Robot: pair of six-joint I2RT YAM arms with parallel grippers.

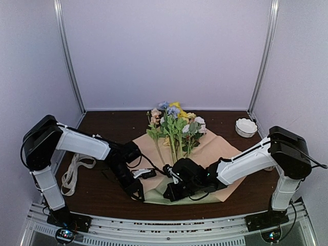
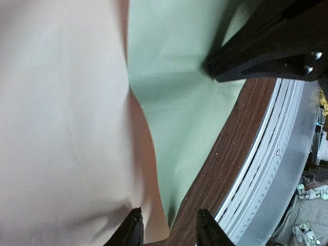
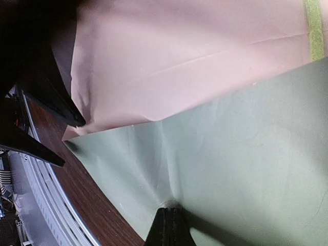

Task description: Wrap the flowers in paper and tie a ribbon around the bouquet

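Note:
The bouquet of fake flowers (image 1: 177,123) lies on pink wrapping paper (image 1: 212,148), its green side (image 3: 246,154) folded up at the front. My left gripper is at the front left of the paper, part open, with no paper clearly gripped between its fingertips. My right gripper is shut, its tips pressed on the green fold near the middle front; nothing shows between them. A white ribbon (image 1: 74,171) lies in a loose bundle at the left.
A white scalloped bowl (image 1: 246,128) stands at the back right. The right arm hides most of the mug behind it. The table's metal front rail (image 1: 169,225) runs just before the paper.

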